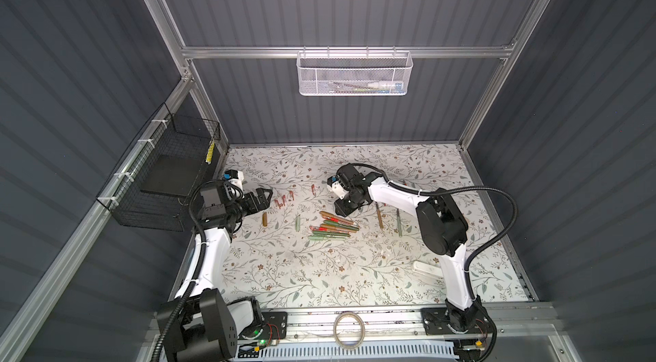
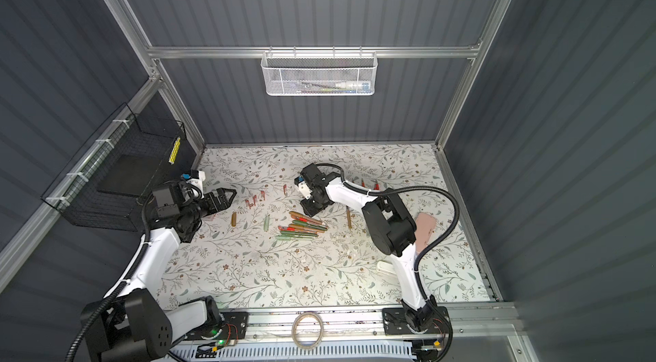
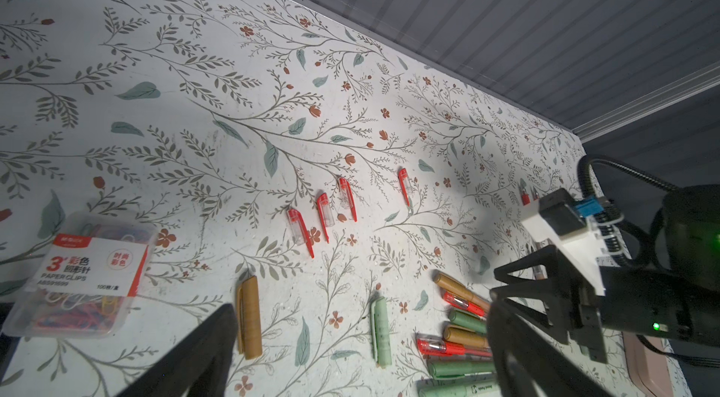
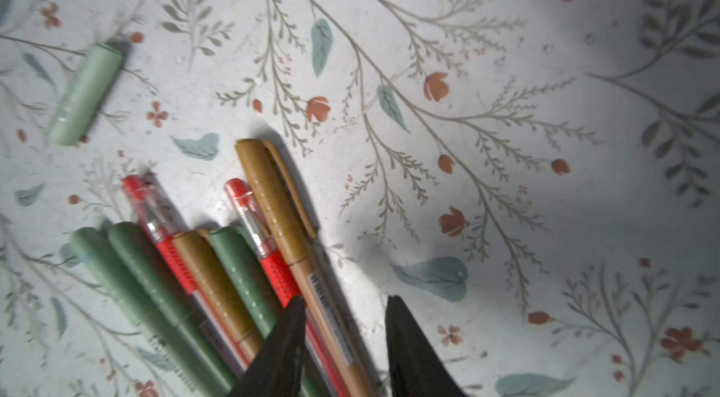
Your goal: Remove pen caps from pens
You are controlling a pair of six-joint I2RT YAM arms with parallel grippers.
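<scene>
A bundle of capped pens (image 1: 333,228) in orange, green and red lies mid-table. My open right gripper hangs over the top orange pen (image 4: 277,202), nothing shown held between its fingers. Red caps (image 3: 298,232), an orange cap (image 3: 249,314) and a green cap (image 3: 381,329) lie loose to the left of the bundle. My left gripper (image 1: 263,201) hovers at the table's left side, open and empty.
A paper clip box (image 3: 82,277) sits at the left. More pens (image 1: 380,217) lie right of the bundle. A white block (image 1: 427,267) lies front right. Mesh baskets (image 1: 353,75) (image 2: 116,194) hang on the back and left walls. The front middle is clear.
</scene>
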